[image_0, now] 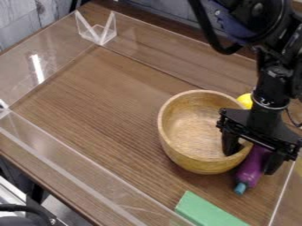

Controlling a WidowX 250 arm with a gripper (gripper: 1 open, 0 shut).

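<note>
The black gripper [252, 145] hangs at the right over the right side of a wooden bowl [185, 132], its fingers down around a purple object [248, 173] with a teal tip that lies beside the bowl. Whether the fingers are closed on it cannot be told. A yellow object [245, 99] is partly hidden behind the arm.
A green block [210, 210] lies at the bottom edge. A clear plastic piece [97, 30] stands at the back left, and transparent walls edge the wooden table [101, 106]. The left and middle of the table are clear.
</note>
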